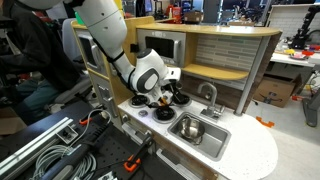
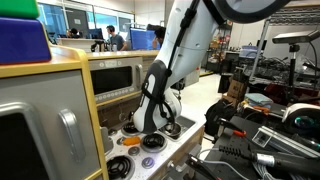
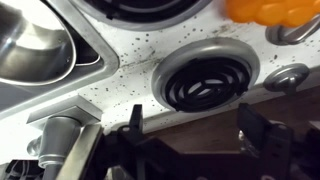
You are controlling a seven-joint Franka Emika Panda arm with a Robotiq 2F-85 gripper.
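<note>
My gripper hangs over the front of the stove, its dark fingers standing apart at the lower edge of the wrist view. Nothing shows between them except the white stovetop [image 3: 130, 93] and a black coil burner [image 3: 208, 83] below. At the upper right of that view is an orange object [image 3: 272, 10], partly cut off by the frame and clear of the fingers. Exterior view 2 shows the orange object [image 2: 129, 143] on the stove, left of the arm. A silver pot [image 3: 35, 42] sits in the sink at the left of the wrist view.
The sink [image 1: 213, 139] with its faucet [image 1: 211, 97] lies right of the burners. Bare white counter [image 1: 252, 150] extends farther right. Behind the stove stand a microwave [image 1: 164, 46] and a wooden shelf [image 1: 213, 70]. Knobs [image 3: 287, 77] line the stove's front.
</note>
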